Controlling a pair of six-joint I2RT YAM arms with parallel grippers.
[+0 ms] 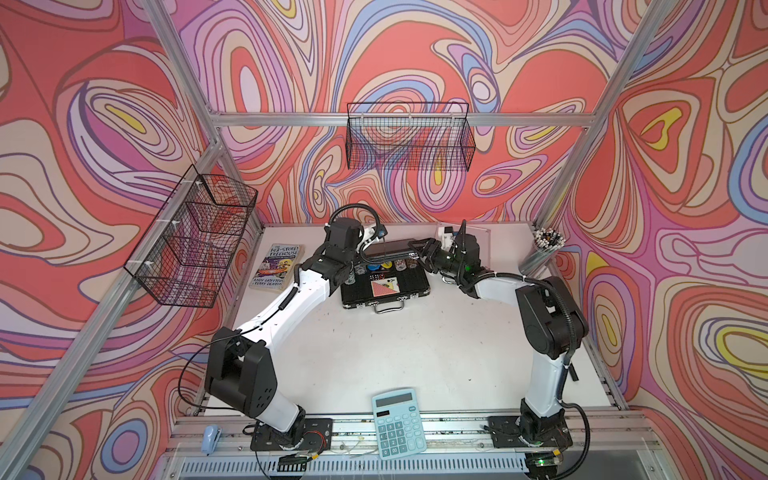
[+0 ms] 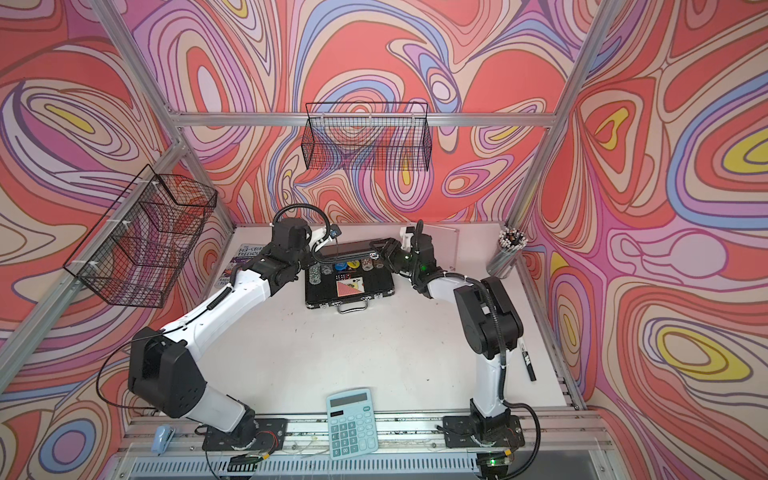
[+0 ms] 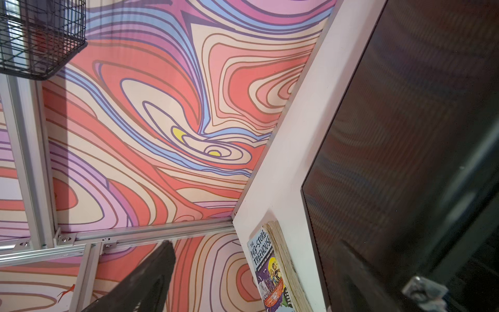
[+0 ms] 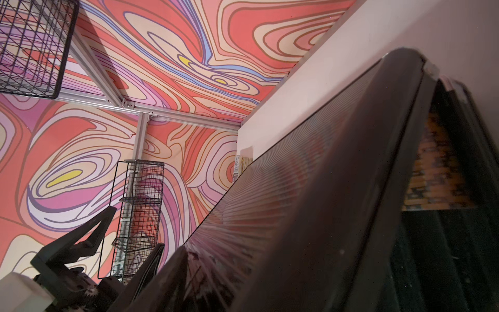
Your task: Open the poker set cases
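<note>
The black poker case (image 1: pixel 408 286) lies at the back middle with its lid (image 1: pixel 396 249) partly raised and tilted forward over it; chips and a picture-fronted pack (image 1: pixel 385 287) show inside. At the lid's right end, my right gripper (image 1: pixel 429 251) is shut on the lid's edge; in the right wrist view the lid (image 4: pixel 332 176) hides part of its fingers (image 4: pixel 174 267). My left gripper is open by the lid's left end, its fingers (image 3: pixel 156 280) spread with nothing held. One finger (image 3: pixel 358 280) overlaps the lid (image 3: pixel 384 156) in the left wrist view; contact is unclear.
A book (image 1: pixel 277 266) lies at the back left. Wire baskets (image 1: pixel 410 142) hang on the frame, and a holder of sticks (image 1: pixel 544 249) stands back right. A calculator (image 1: pixel 398 424) is at the front edge. The table's middle is clear.
</note>
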